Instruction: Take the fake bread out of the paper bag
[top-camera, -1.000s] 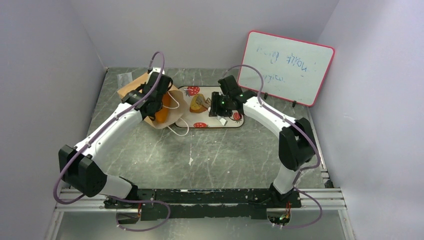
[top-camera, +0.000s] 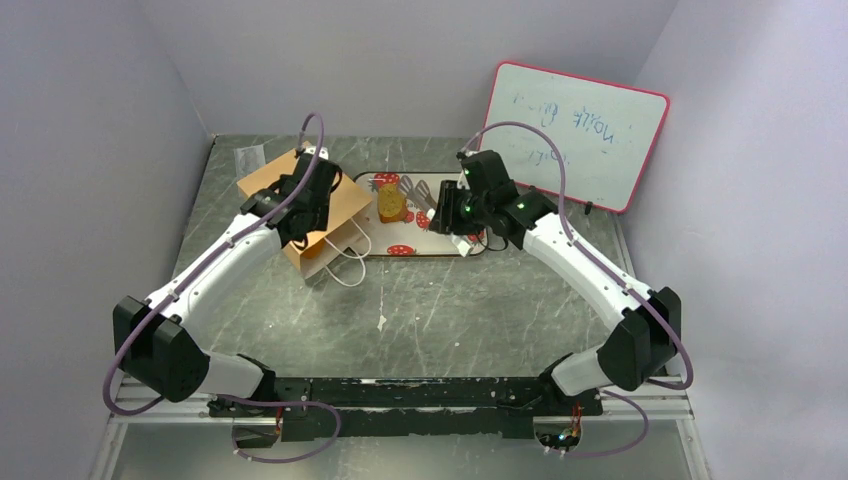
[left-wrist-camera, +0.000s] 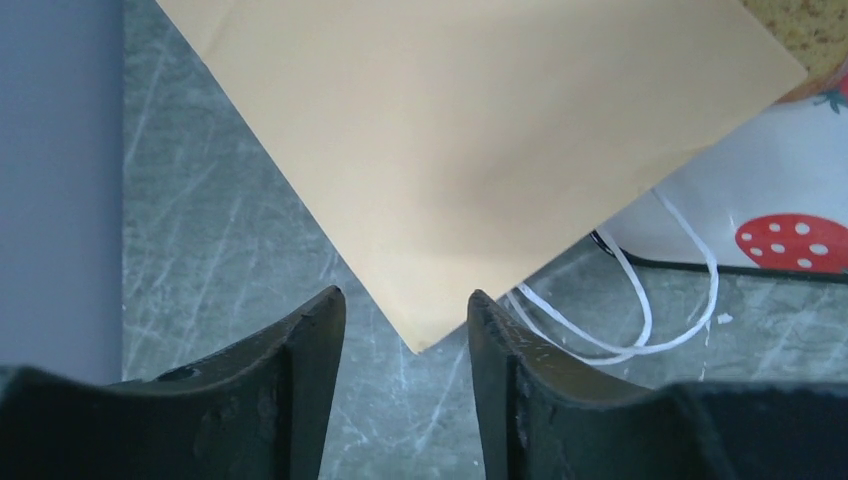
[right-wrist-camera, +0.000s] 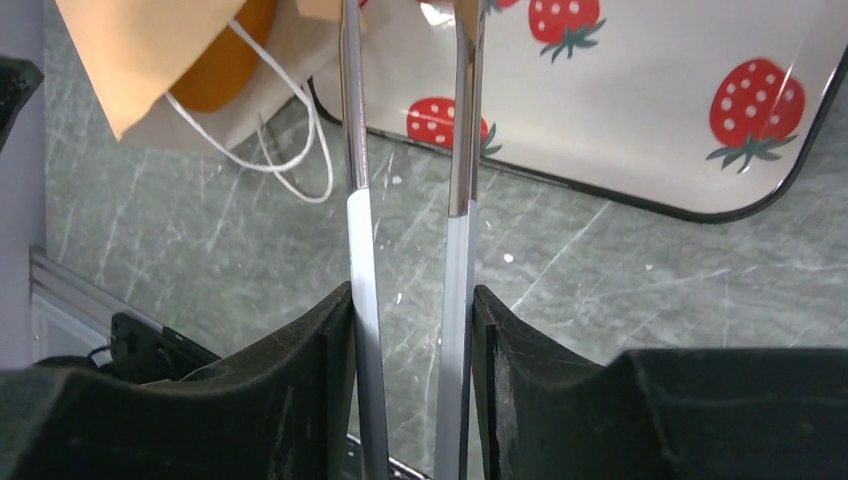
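Observation:
The brown paper bag (top-camera: 343, 205) lies on its side at the left, white handles trailing from its mouth. Inside it, an orange-brown fake bread piece (right-wrist-camera: 228, 65) shows in the right wrist view. Another bread slice (top-camera: 392, 204) rests on the strawberry tray (top-camera: 445, 247) beside the mouth. Tongs (right-wrist-camera: 367, 320) stand between the fingers of my right gripper, which is shut on their two arms; their tips (top-camera: 412, 187) are near the slice. My left gripper is open over the bag's corner, with no grip on the paper visible.
A whiteboard (top-camera: 585, 130) with a red frame leans at the back right. A clear plastic piece (top-camera: 250, 160) lies behind the bag. The grey table (top-camera: 400, 320) is free in front of the tray.
The bag's upper side has come down over its mouth, hiding most of the orange bread from above. My right arm has swung outward to the right with the tongs; the left gripper has barely moved.

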